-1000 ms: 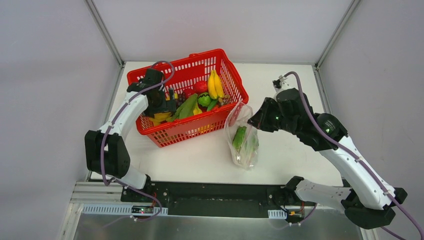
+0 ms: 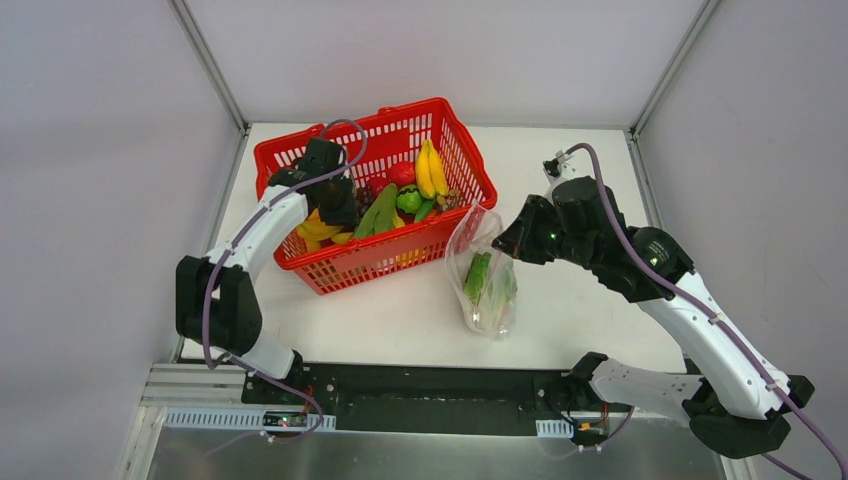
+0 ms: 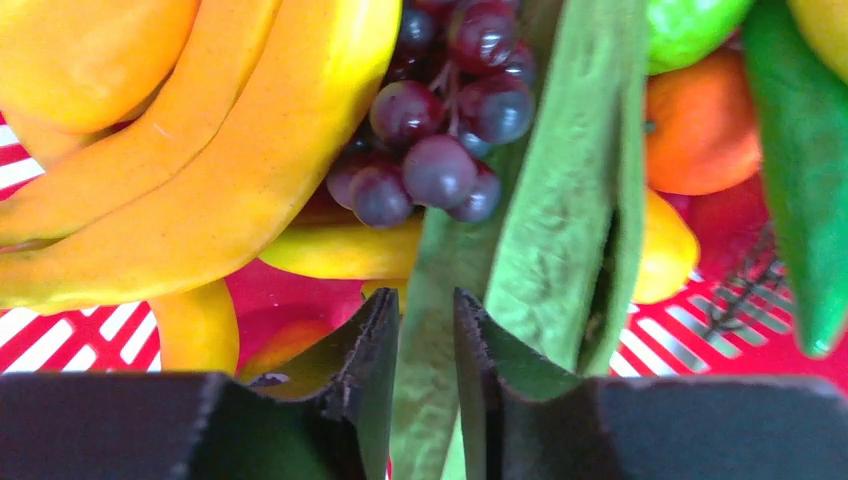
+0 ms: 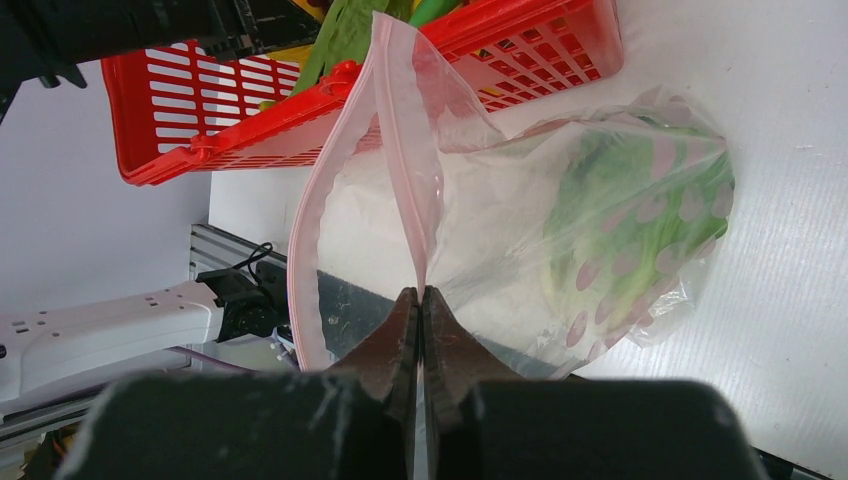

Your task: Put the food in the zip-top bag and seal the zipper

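The clear zip top bag (image 4: pixel 490 220) stands with its mouth gaping, a leafy green vegetable (image 4: pixel 640 215) inside near its bottom. My right gripper is shut on the rim of the bag's mouth, the thin film running in between its fingertips. Over the left part of the red basket, my left gripper is partly open, pointing down, with nothing held between its fingers. Behind the gap lies a long green pod (image 3: pixel 545 260), beside purple grapes (image 3: pixel 440 170) and a bunch of bananas (image 3: pixel 230 180). How far above them the fingertips are, I cannot tell.
The red basket (image 2: pixel 365 265) also holds an upright yellow banana (image 2: pixel 433 170), a green pepper (image 2: pixel 409 199) and red fruit. Bare white table (image 2: pixel 390 320) lies in front of the basket, left of the bag.
My left gripper has shifted a little to the right over the basket, toward the green pod, and its fingers have drawn closer together. The right arm and the bag hold still.
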